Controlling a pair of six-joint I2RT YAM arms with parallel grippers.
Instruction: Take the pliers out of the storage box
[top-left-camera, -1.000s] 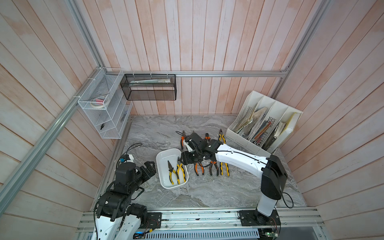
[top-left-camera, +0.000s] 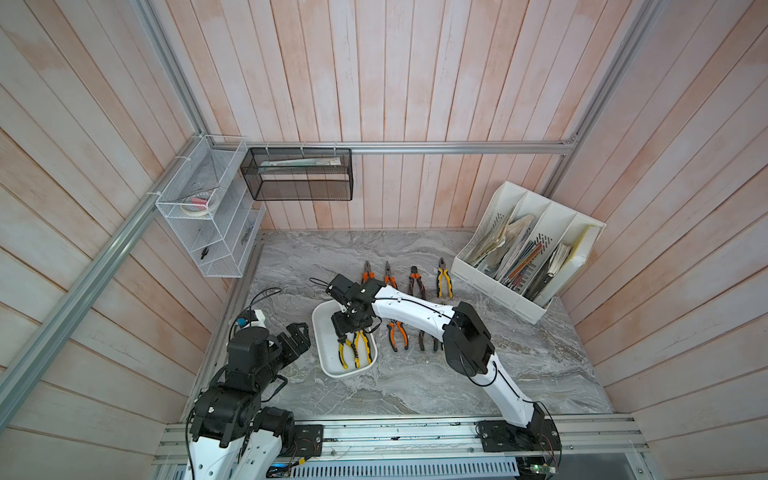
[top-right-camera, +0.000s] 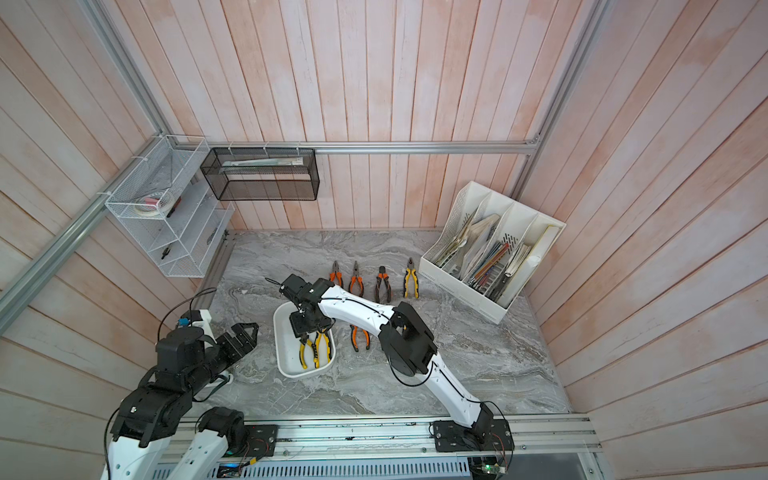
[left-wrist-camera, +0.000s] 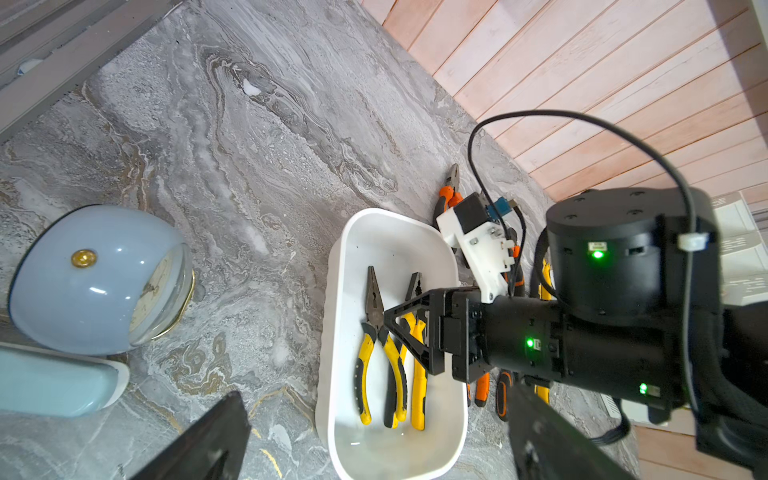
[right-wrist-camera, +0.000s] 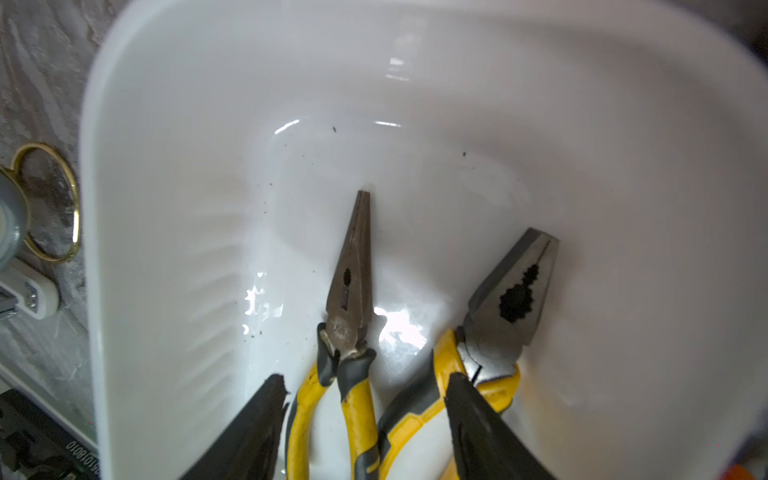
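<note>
Two yellow-and-black pliers lie in the white storage box. The needle-nose pliers are on the left and the broad-nosed pliers on the right, fingers towards the far end. My right gripper is over the box, its fingers apart on either side of the needle-nose handles; nothing is gripped. From the left wrist view it reaches in from the right, partly covering the broad-nosed pliers. Left of the box, my left gripper is open and empty, its fingers widely spaced.
Several more pliers lie in rows right of the box, partly under the right arm. A white divided organizer stands at the back right. A pale blue object sits left of the box.
My right gripper has moved left from the box's right edge to over the pliers inside, with its arm swinging left too. The left arm and the pliers look unmoved.
</note>
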